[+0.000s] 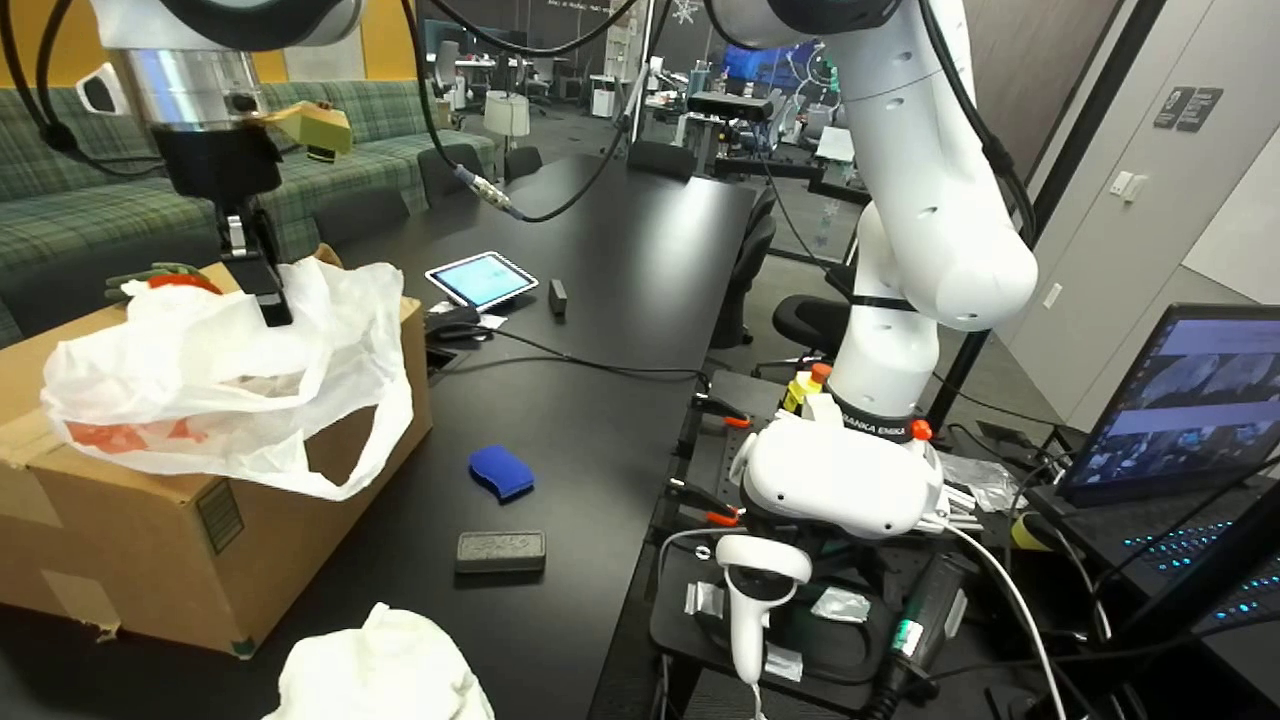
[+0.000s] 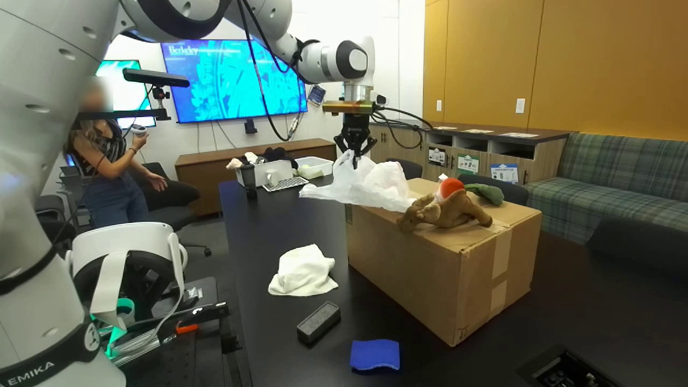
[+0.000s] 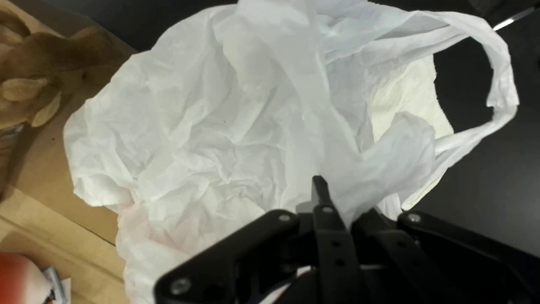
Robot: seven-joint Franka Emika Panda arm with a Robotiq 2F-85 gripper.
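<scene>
My gripper (image 1: 276, 314) is shut on the white plastic bag (image 1: 228, 348), above the cardboard box's edge. Exterior view 2 shows the bag (image 2: 380, 184) drawn up to the fingertips, its loose end spreading over the box top. From the wrist, crumpled white film of the bag (image 3: 202, 137) fills most of the picture and runs up to the dark fingers (image 3: 321, 190). One handle loop hangs out over the dark table. On the box (image 2: 413, 277) lie a brown plush toy (image 2: 445, 213) and a red-orange round thing (image 2: 450, 187).
A white cloth (image 2: 303, 271), a dark eraser block (image 1: 500, 552) and a blue sponge-like piece (image 1: 500, 472) lie apart on the table. Farther back are a tablet (image 1: 482, 281) and cables. Bare tabletop (image 1: 576, 396) stretches beside the box.
</scene>
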